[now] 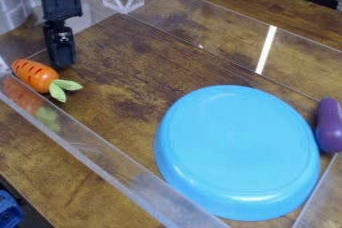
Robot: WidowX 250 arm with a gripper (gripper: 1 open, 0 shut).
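Observation:
My black gripper [59, 52] hangs at the upper left, beside the clear wall, pointing down just behind an orange toy carrot [38, 77] with green leaves. Whether the fingers are open or shut is hard to tell from this angle. A large blue upturned plate [237, 147] lies at the front right, and a purple toy eggplant [329, 127] sits at the right edge.
Clear plastic walls [120, 172] enclose the wooden floor [160, 62], which is bare through the middle and back. A small blue object [7, 210] shows outside at the lower left.

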